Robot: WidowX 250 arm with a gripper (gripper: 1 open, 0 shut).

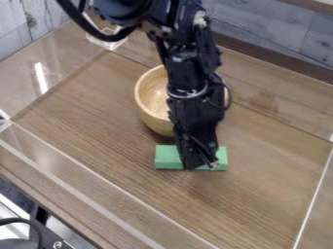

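Observation:
A green rectangular block (173,158) lies on the wooden table in the middle of the view. The black gripper (198,156) reaches down from the top and stands over the block's right half, its fingertips at or just on the block; whether they are open or closed on it is unclear. Behind the arm sits a tan wooden bowl (152,99), partly hidden by it.
The wooden table (78,126) is clear to the left and front. Grey plank walls (279,49) stand at the back. A black cable (19,222) is at the lower left corner, beyond the table's edge.

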